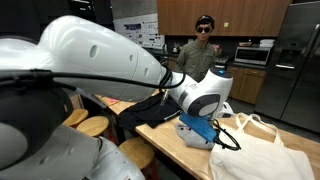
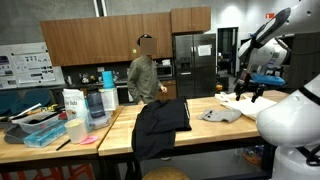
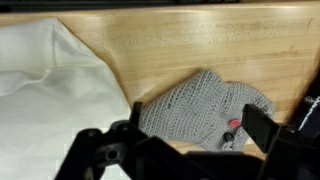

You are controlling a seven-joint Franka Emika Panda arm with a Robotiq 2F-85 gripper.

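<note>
In the wrist view my gripper is open, its two black fingers wide apart. A grey knitted cloth with a small red spot lies on the wooden table below, between and beyond the fingers; no grip on it shows. To the left in that view is a white cloth. From outside, my gripper hangs low over the table, near the grey cloth and the edge of the white cloth. The far camera shows the grey cloth beside a black garment.
A person in sunglasses stands behind the table. Stools stand along its near side. Tubs and containers crowd another surface at the left. Bare wood shows left of the black garment.
</note>
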